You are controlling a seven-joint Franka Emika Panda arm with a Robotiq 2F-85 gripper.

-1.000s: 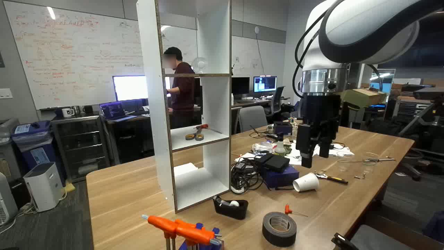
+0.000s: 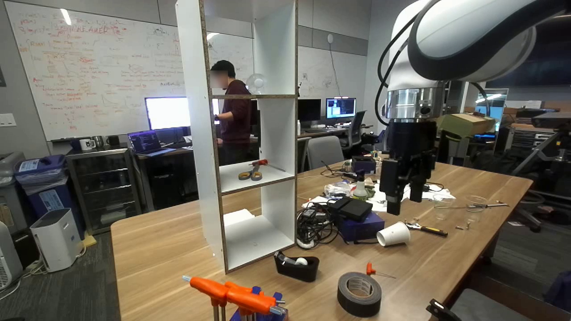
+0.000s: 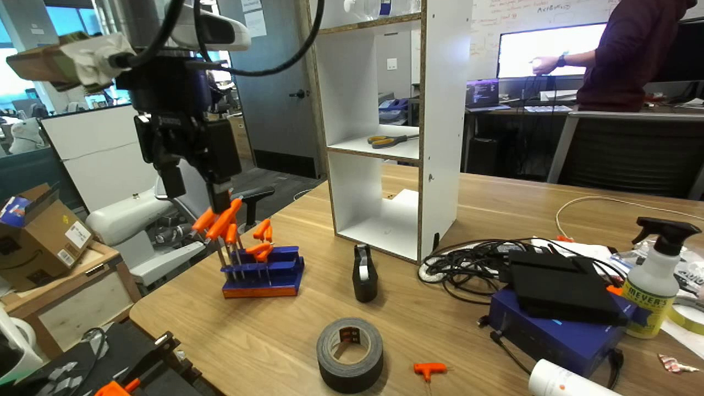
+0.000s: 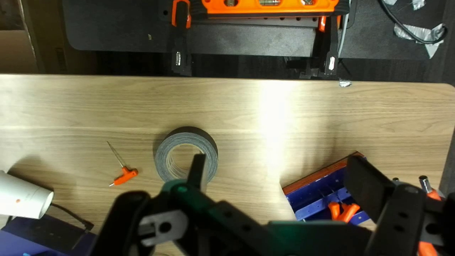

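High above the table, my gripper [image 2: 405, 203] stands open with nothing between its fingers; in the second exterior view the gripper [image 3: 198, 191] appears in front of the hex key stand. A roll of dark tape [image 4: 186, 155] lies flat on the wood, partly covered by a finger in the wrist view. Left of it in that view is a loose orange-handled hex key [image 4: 124, 175]. The blue stand [image 3: 264, 274] carries several orange T-handle keys [image 3: 224, 221]. A black tape dispenser [image 3: 364, 274] sits between the stand and the white shelf [image 3: 442, 132]. Scissors [image 3: 389, 141] rest on its middle level.
A white cup [image 2: 393, 234] lies on its side by a blue box [image 2: 361, 227] topped with a black device. Tangled cables [image 2: 316, 222] lie beside the shelf. A spray bottle [image 3: 650, 284] stands farther off. Bare wood surrounds the tape roll.
The arm has shifted very slightly at most; my gripper and the objects on the table look the same. The person in the background has moved an arm.
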